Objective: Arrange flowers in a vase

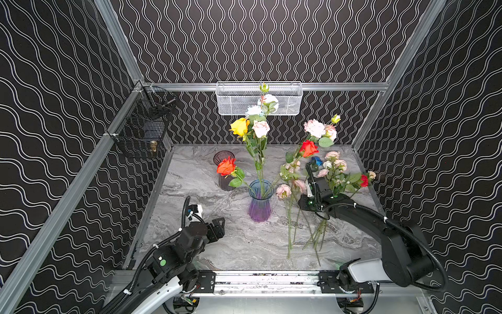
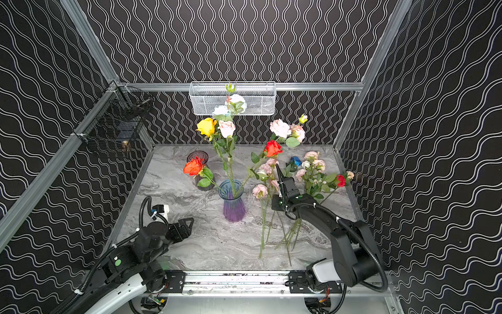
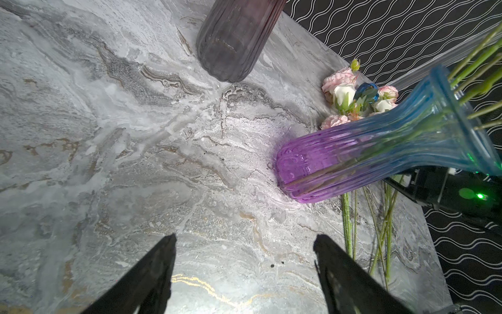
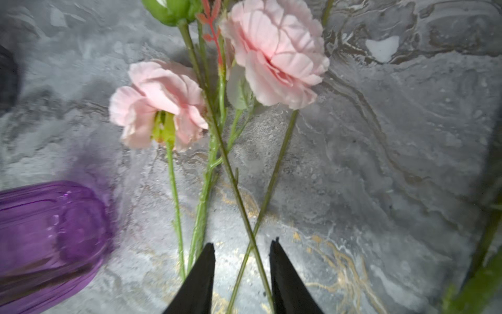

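The blue-and-purple vase (image 1: 260, 209) stands upright mid-table with several flowers in it, among them a yellow rose (image 1: 240, 127), a pale pink bloom (image 1: 260, 128) and an orange-red rose (image 1: 226, 167) leaning left. Right of it, loose flowers lie on the table; one pink flower (image 1: 283, 191) is nearest the vase. Over their stems my right gripper is partly open. Two crossing stems (image 4: 245, 219) show below the gap between its fingers, with no grip visible. At front left, my left gripper is open above bare table, apart from the vase.
A dark ribbed vase (image 3: 238, 41) stands behind and left of the purple one. White mesh basket (image 1: 258, 99) hangs at the back wall; black wire baskets (image 1: 141, 130) are on the left. Table surface (image 1: 177, 178) at left is free.
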